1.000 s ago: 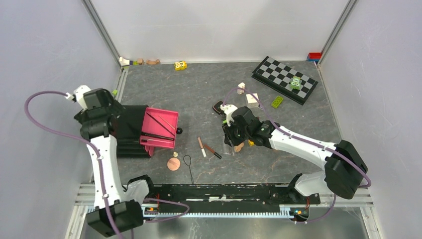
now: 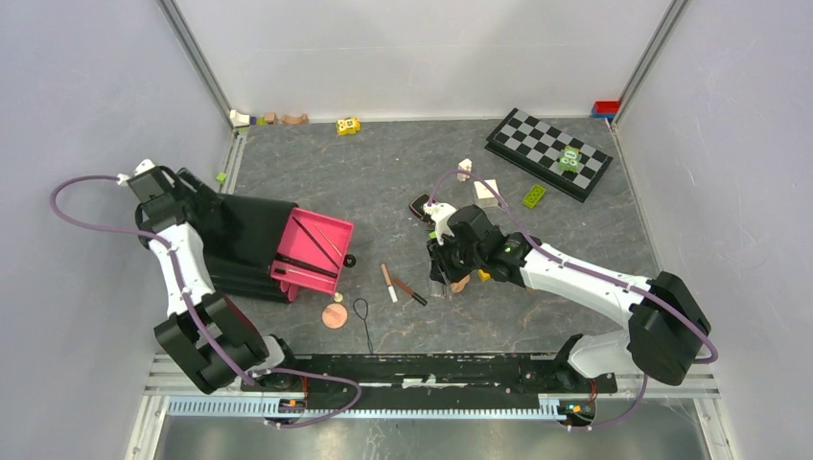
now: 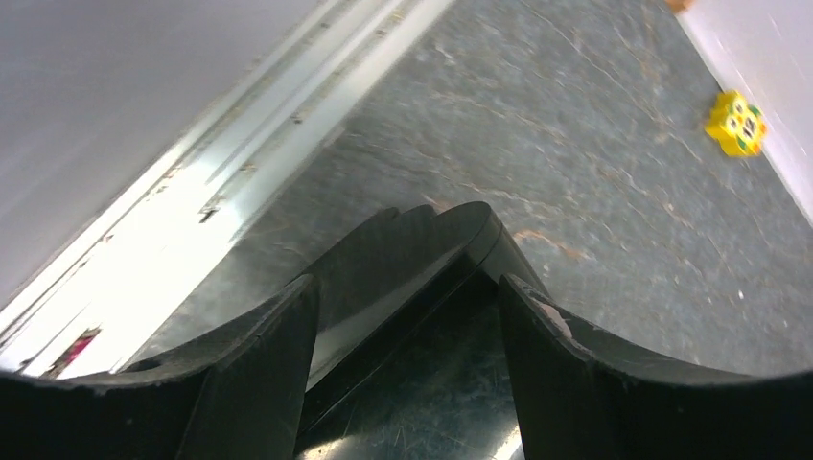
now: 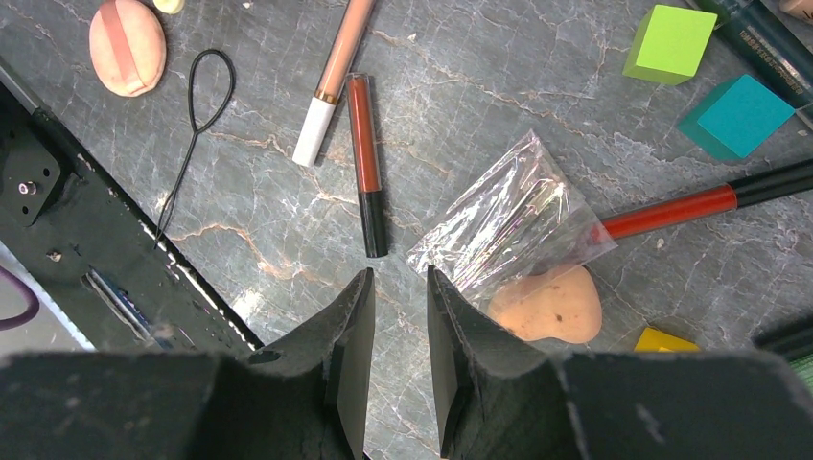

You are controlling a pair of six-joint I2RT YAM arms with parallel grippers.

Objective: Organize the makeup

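Observation:
A black makeup box [image 2: 244,249] lies at the left with its pink drawer [image 2: 312,225] out, holding pencils and dark sticks. My left gripper is shut on a black edge of the box. My right gripper is part open above the table, empty. Below it lie a brown gloss tube [image 4: 364,134], a white-capped tube [image 4: 340,57], a red-black tube [image 4: 676,209], a clear packet [image 4: 499,211] and a peach sponge [image 4: 542,311]. A round puff [image 4: 127,48] lies further left, beside a black loop [image 4: 192,125].
A chessboard [image 2: 548,153] lies at back right. Small blocks [image 4: 666,43] and toys [image 2: 347,126] lie around the table. The back middle is clear. Walls enclose the left, back and right; the box is close to the left wall.
The left arm shifted left and up the top view toward the back. The box and drawer have moved slightly right and turned. The right arm is unchanged.

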